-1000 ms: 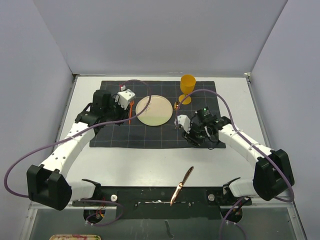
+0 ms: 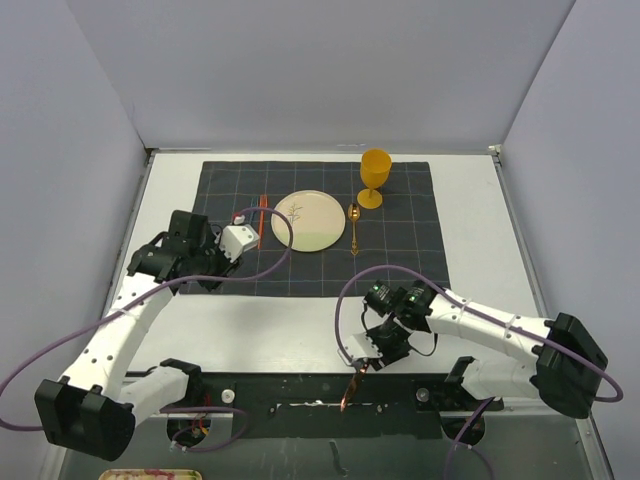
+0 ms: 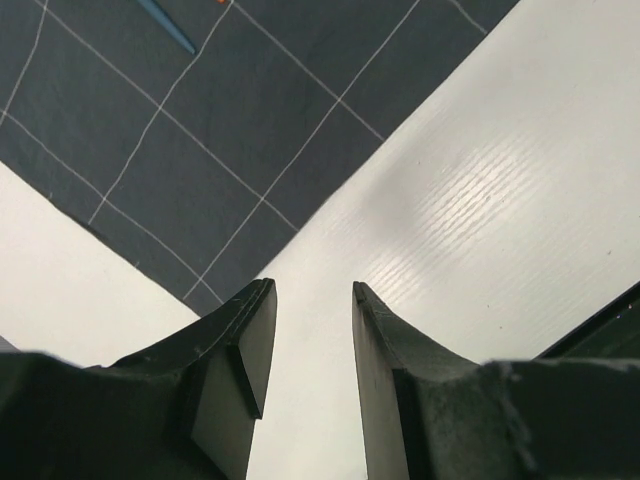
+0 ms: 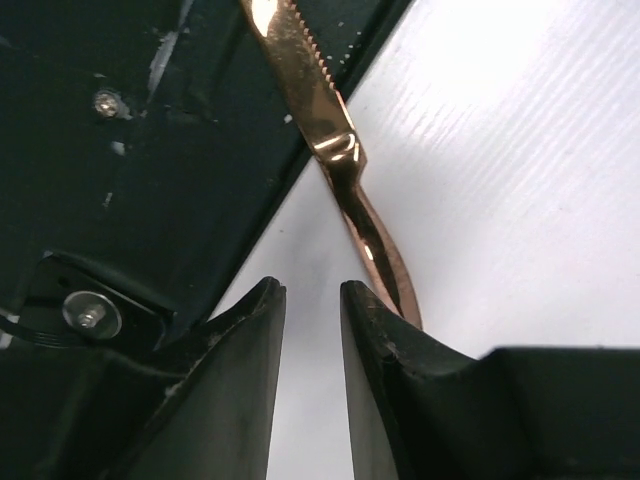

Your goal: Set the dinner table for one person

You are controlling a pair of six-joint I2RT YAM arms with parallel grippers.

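Note:
A copper knife (image 2: 354, 385) lies across the table's front edge, its serrated blade out over the dark strip. In the right wrist view the knife (image 4: 345, 170) runs down behind one finger of my open right gripper; nothing is between the fingers. My left gripper has its fingers apart and empty, over the mat's front-left corner. On the dark placemat (image 2: 400, 255) rest a cream plate (image 2: 312, 232), a gold spoon (image 2: 354, 235) right of it and an orange-red fork (image 2: 262, 215) left of it. A yellow goblet (image 2: 375, 168) stands at the back right.
A blue utensil end (image 3: 165, 25) shows on the mat in the left wrist view. Purple cables (image 2: 110, 315) loop over both arms. Bare white table (image 2: 270, 330) lies before the mat. A dark strip (image 2: 290, 412) with bolts runs along the front.
My right gripper has come forward from the mat to the knife's handle end. The left gripper has drawn back toward the mat's front-left corner.

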